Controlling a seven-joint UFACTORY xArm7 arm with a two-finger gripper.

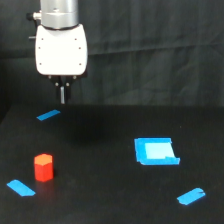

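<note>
In the camera view, a small red block stands on the dark table at the left front. To the right lies a white square with a blue border. My gripper hangs from its white housing at the upper left, well behind and above the red block and apart from it. Its fingers look narrow and close together, too small here to tell whether they are open or shut. No object shows at their tips.
Strips of blue tape lie flat at the back left, front left and front right. Bare table separates the red block from the bordered square. A dark curtain hangs behind.
</note>
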